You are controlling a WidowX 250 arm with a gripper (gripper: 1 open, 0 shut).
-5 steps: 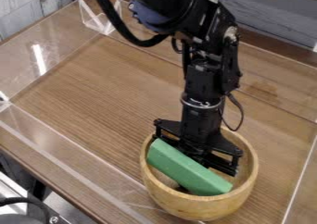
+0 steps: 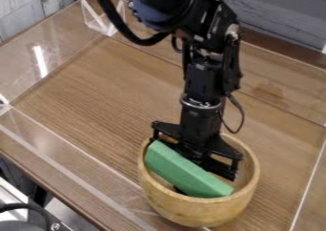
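A wooden bowl (image 2: 201, 208) sits at the lower middle of the table, holding a long green block (image 2: 185, 170) that lies slanted across it. My black gripper (image 2: 193, 147) is down at the bowl's back part, just behind the green block. Its fingertips are mostly hidden by the block and bowl, so whether anything is between them does not show.
The wooden table (image 2: 76, 101) is clear to the left and right of the bowl. A clear plastic edge runs along the left side, with black cables at the lower left corner. A wall stands at the back right.
My gripper, the bowl and the green block have shifted slightly to the left since a second ago.
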